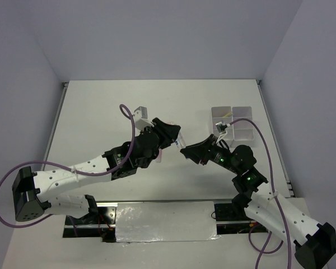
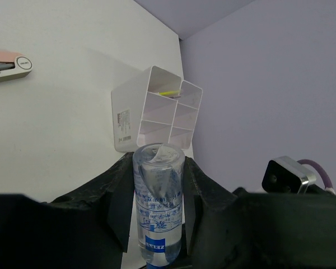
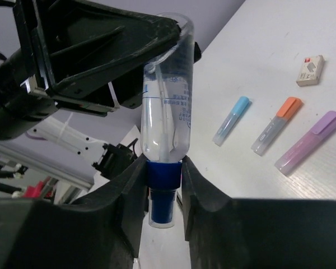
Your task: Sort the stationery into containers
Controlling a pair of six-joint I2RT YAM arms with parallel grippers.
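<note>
A clear spray bottle with printed label and blue end (image 3: 167, 112) hangs between my grippers. My left gripper is shut on its upper part; my right gripper has its fingers around the blue lower end, and whether they grip it is unclear. On the table lie a light blue marker (image 3: 231, 120), an orange-capped marker (image 3: 275, 126), a purple marker (image 3: 308, 143), a small white box (image 3: 310, 70) and a pink-and-white stapler (image 2: 10, 68). A white compartment organizer (image 2: 126, 109) stands at the right of the table, a yellow item in one compartment.
The white table (image 1: 95, 106) is clear at the back and left. Grey walls (image 1: 302, 112) rise beside it on both sides.
</note>
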